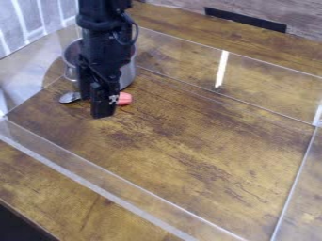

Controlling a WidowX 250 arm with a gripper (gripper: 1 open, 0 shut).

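My black gripper (pixel 104 96) hangs at the upper left of the camera view, its fingers low over a spoon with a grey head (pixel 70 97) and red handle (pixel 123 99) lying on the wooden table. The gripper hides the middle of the spoon; whether anything is between the fingers is unclear. A metal pot (pixel 74 58) stands behind the gripper, largely hidden by it.
A clear-walled enclosure borders the table (pixel 201 165), with a white strip (pixel 221 69) at the back. The middle and right of the surface are bare.
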